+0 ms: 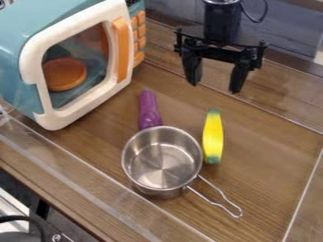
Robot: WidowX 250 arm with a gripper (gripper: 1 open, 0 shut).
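A black gripper (214,71) hangs open over the back middle of the wooden surface, its two fingers apart with nothing between them. Below it lie a purple eggplant (147,110) and a yellow banana (213,138). A steel saucepan (161,163) stands in front of them, its wire handle pointing toward the lower right.
A toy microwave (48,38) fills the upper left, an orange disc (64,73) visible inside. A grey wall (278,35) closes off the back. The right part of the wooden surface is clear.
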